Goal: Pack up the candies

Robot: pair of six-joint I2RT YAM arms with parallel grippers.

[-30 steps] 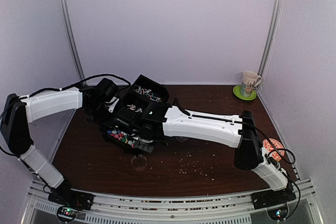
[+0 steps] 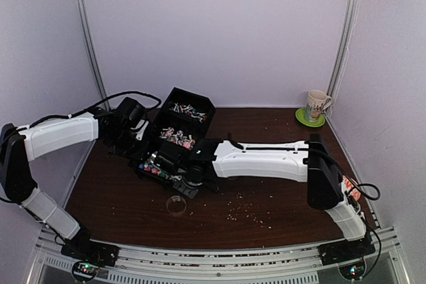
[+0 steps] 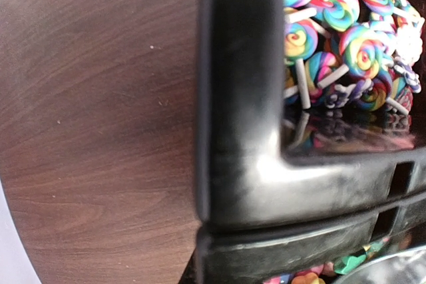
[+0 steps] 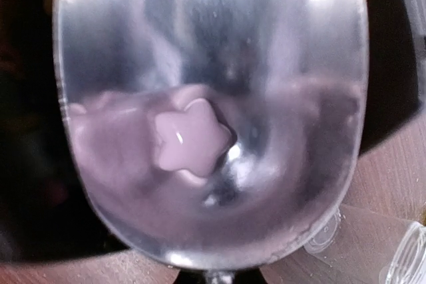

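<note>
A black compartment box point(image 2: 174, 94) stands left of centre, with stick-shaped candies point(image 2: 189, 111) in its back compartment, lollipop candies point(image 2: 177, 138) in the middle and coloured candies point(image 2: 154, 169) in front. My left gripper is at the box's left side, mostly hidden; its fingers look closed on the box edge. In the right wrist view a metal scoop point(image 4: 219, 44) carries one pink star candy point(image 4: 192, 139). The scoop's handle end meets my right gripper, shut on it. From above, the right arm hangs over the front compartment and covers part of it.
A clear round jar point(image 2: 176, 205) stands in front of the box. Small crumbs point(image 2: 246, 211) are scattered mid-table. At the far right are a mug point(image 2: 316, 106) on a green saucer point(image 2: 307, 122) and an orange round item point(image 2: 351, 188). The table's right half is mostly bare.
The box has shifted slightly up and to the left, along with the left arm. My right arm swung right and down, uncovering more of the middle compartment.
</note>
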